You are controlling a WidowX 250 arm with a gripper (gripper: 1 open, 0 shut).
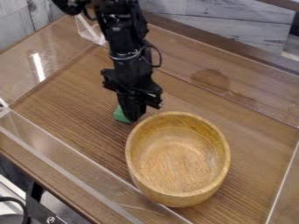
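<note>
My black gripper (131,108) reaches down from the top centre to the middle of the view, low over a small green object (121,113), which is mostly hidden behind it. The fingertips are dark and overlap the object, so I cannot tell whether anything is between them. A yellow oval bowl (176,179) sits just in front and to the right of them.
The wooden table (59,87) is clear to the left and to the right. A light wall (246,22) runs along the back, and a dark cable (14,210) shows at the lower left.
</note>
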